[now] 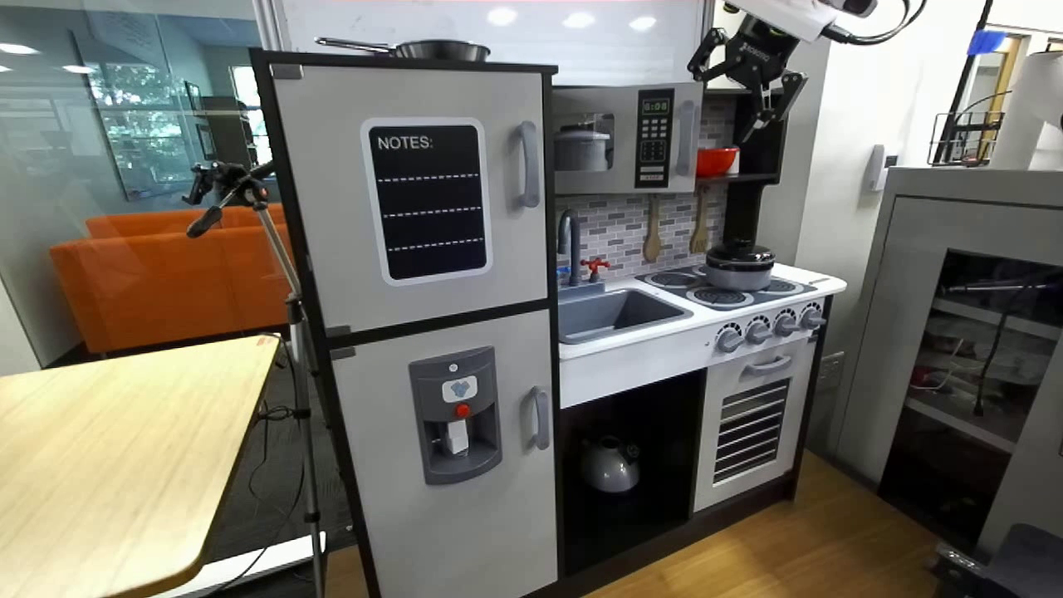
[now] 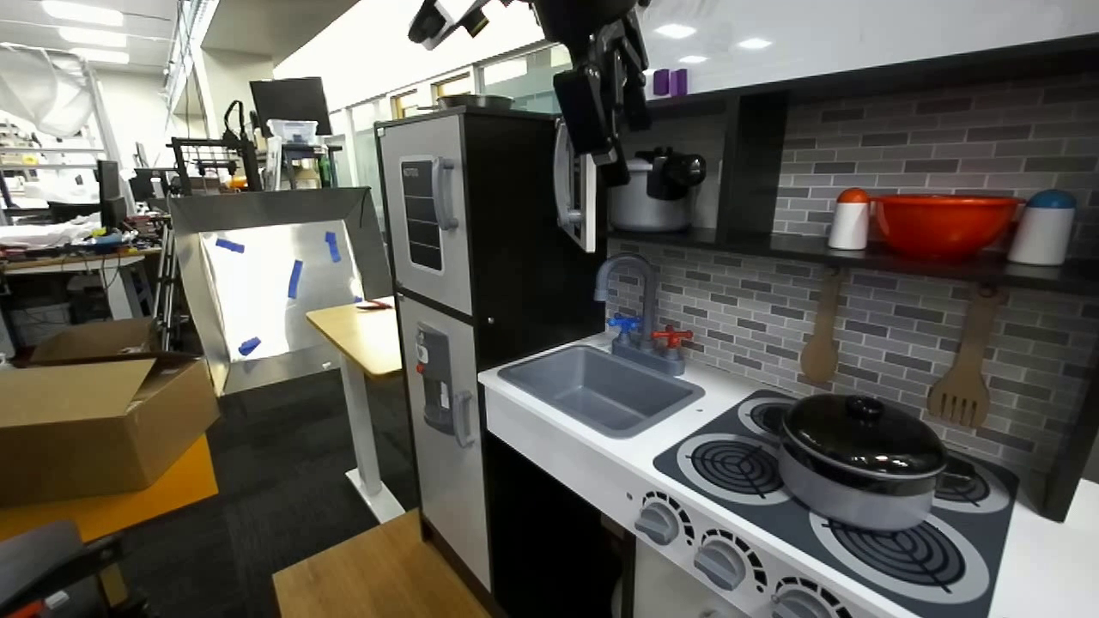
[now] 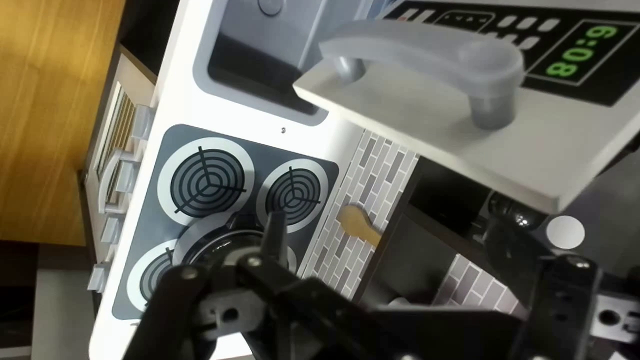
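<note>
My gripper (image 1: 727, 101) hangs in the air at the upper right of the toy kitchen, its fingers spread with nothing between them. The microwave door (image 1: 618, 184) carries a grey handle (image 1: 687, 138) and a keypad. From the other side, the door (image 2: 590, 206) stands swung outward, and a grey pot (image 2: 649, 201) shows in the opening behind it. In the wrist view the handle (image 3: 420, 51) lies beyond my parted fingers (image 3: 276, 237), apart from them. Exterior view 2 cuts off part of the gripper at its top edge.
A black-lidded pot (image 2: 863, 458) sits on the stove (image 2: 711, 515), right of the sink (image 2: 608, 386). A red bowl (image 2: 943, 225) and two shakers stand on the shelf (image 2: 804, 251). The tall fridge (image 1: 428, 249) is on the left, with a pan (image 1: 438, 50) on top.
</note>
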